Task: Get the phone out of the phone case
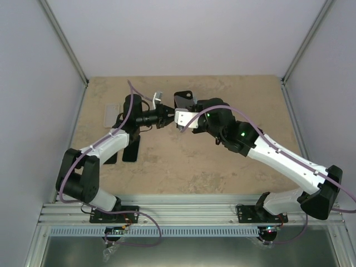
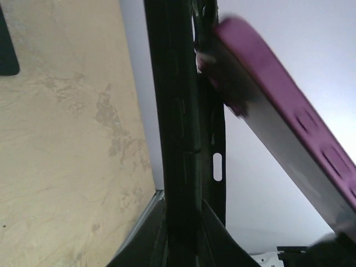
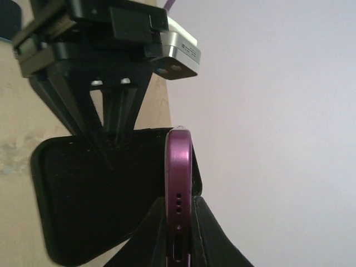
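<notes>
The black phone case [image 2: 177, 100] stands upright, with my left gripper shut on its edge. A purple-edged phone [image 2: 295, 111] slants away to the right of the case in the left wrist view, with a gap between them along most of its length. My right gripper is shut on the phone, whose narrow purple end [image 3: 179, 161] faces the camera. Behind it the open, empty-looking inside of the case [image 3: 100, 194] shows. From above, both grippers meet near the table's middle, where the right arm partly hides the phone.
Two dark flat phone-shaped items [image 1: 130, 150] lie on the table under the left arm. Farther back is a pale, clear-looking rectangle [image 1: 111, 115]. The front middle of the tan table [image 1: 189, 167] is bare, and so is its right side.
</notes>
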